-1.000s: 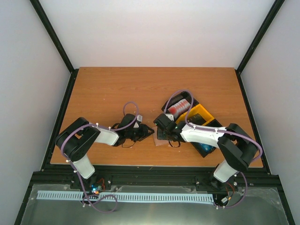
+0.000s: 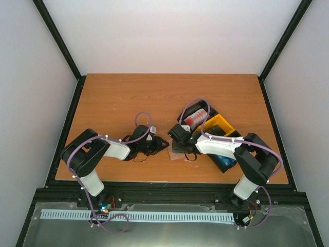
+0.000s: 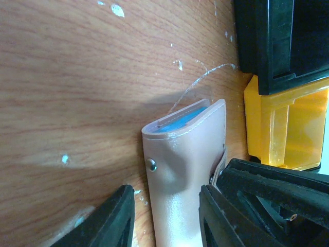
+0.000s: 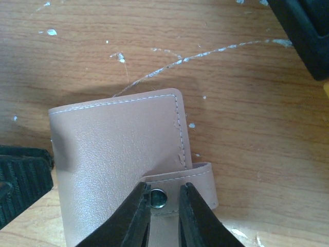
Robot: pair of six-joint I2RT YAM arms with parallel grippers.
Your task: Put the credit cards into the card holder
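Observation:
The pale pink card holder lies on the wooden table, with a stitched strap and snap across its right side; blue shows inside its top edge in the left wrist view. My right gripper is over the strap, fingers a short way apart at the snap. My left gripper [image 2: 162, 144] is at the holder's left side; in the left wrist view its fingertips [image 3: 121, 198] stand at the holder's lower part. Whether anything is between them is hard to tell.
Black bins [image 2: 197, 114] and a yellow bin [image 2: 220, 123] with contents stand at the right, partly under the right arm [image 2: 221, 147]. The back and left of the table [image 2: 118, 92] are clear.
The right arm has shifted very slightly; the left arm and the card holder look unchanged in the top view.

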